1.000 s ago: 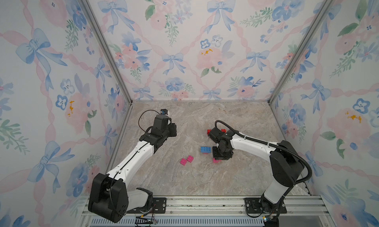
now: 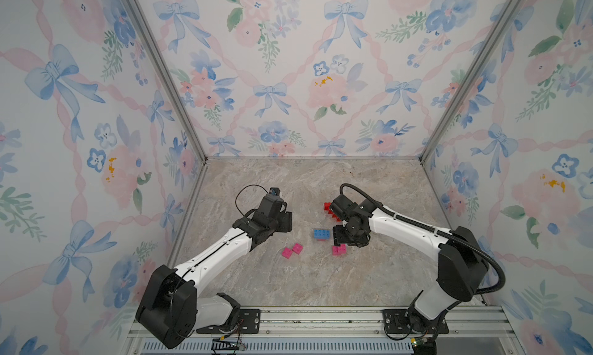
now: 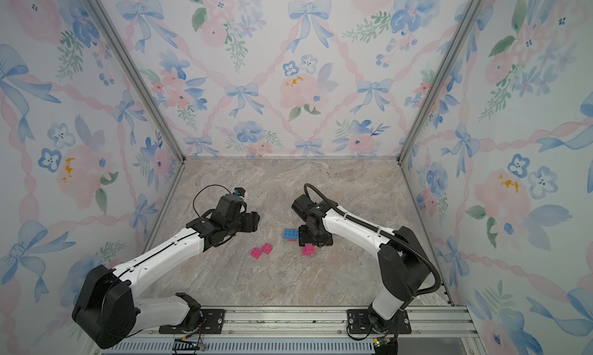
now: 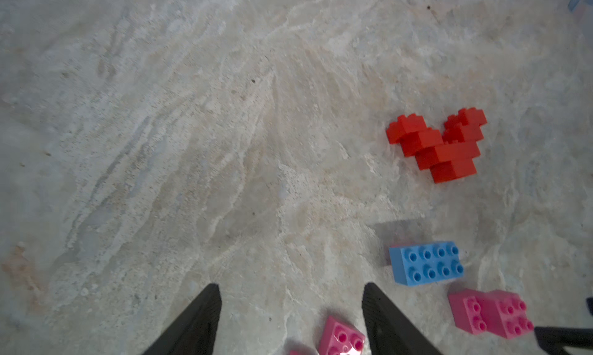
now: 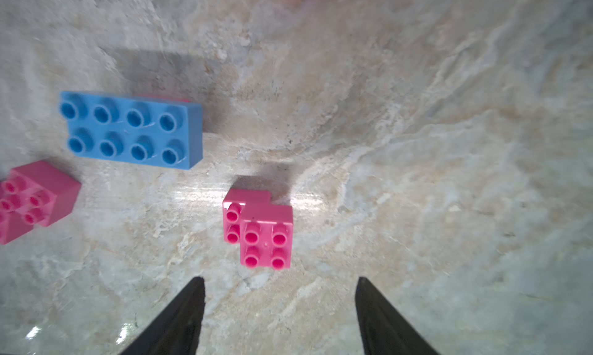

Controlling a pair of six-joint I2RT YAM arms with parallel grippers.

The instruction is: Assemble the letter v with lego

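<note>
A stepped, V-shaped stack of red bricks [image 4: 441, 148] lies on the table, partly covered by the right arm in the top left view. In front of it, a blue brick [image 5: 132, 129] rests on something pink, mostly hidden. Two pink bricks [image 5: 262, 228] are joined in an offset stack right of the blue one. Another pink pair [image 2: 292, 250] lies farther left. My left gripper hovers left of the bricks, fingers apart and empty. Also open with nothing between its fingers, my right gripper hangs over the right-hand pink pair's area.
The marbled table [image 2: 247, 176] is bare at the back and along the front. Both arms are close to the central bricks, and the right arm [image 2: 401, 222] reaches in low over them. Patterned walls [image 2: 346, 71] enclose the work area.
My left gripper has come forward and to the right. The right gripper has shifted slightly right and back, showing more of the pink pair. The bricks look unmoved.
</note>
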